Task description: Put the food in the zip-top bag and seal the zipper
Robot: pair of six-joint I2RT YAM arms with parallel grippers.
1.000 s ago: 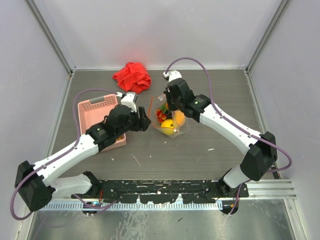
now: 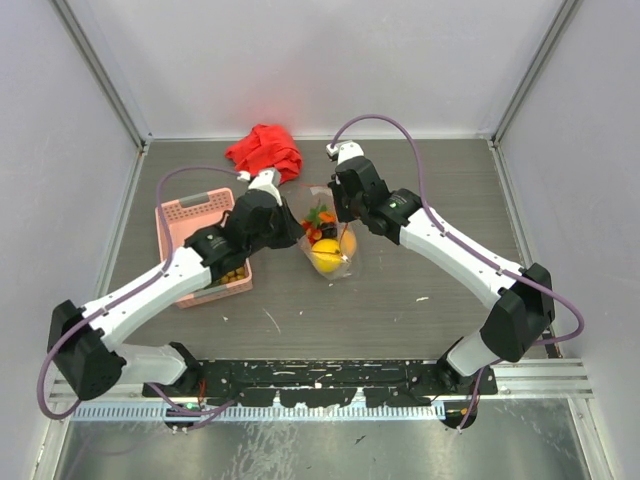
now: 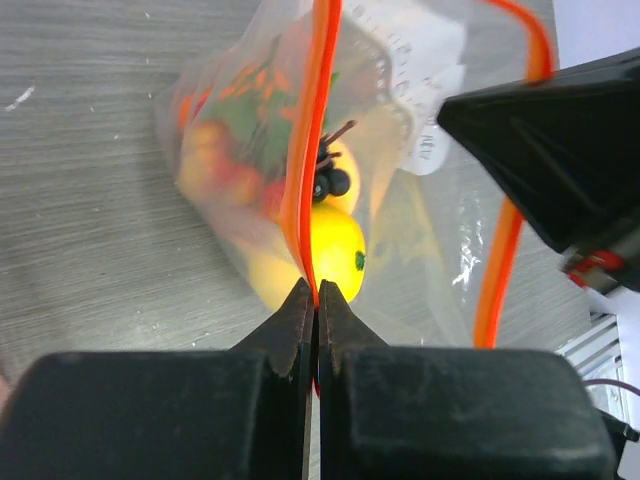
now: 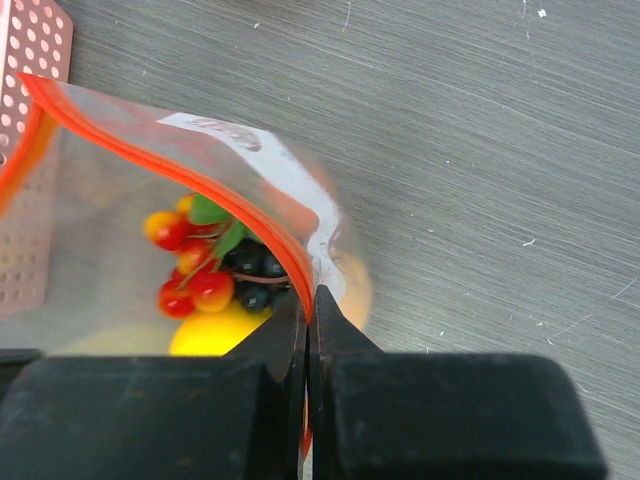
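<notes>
The clear zip top bag with an orange zipper rim stands mouth-open between my two grippers. Inside lie a yellow fruit, red tomatoes, dark grapes and green leaves; an orange fruit shows in the top view. My left gripper is shut on one side of the orange rim, which runs down between its fingertips. On the opposite side, my right gripper pinches the other rim. The lower tips of the rim are hidden behind the fingers.
Left of the bag, partly beneath my left arm, stands a pink perforated basket with small brownish food in it. A red cloth lies at the back. Right and front of the table are clear.
My left gripper has turned and come up to the bag's left rim, taking hold of it. The bag with its food has shifted slightly left. My right arm looks still.
</notes>
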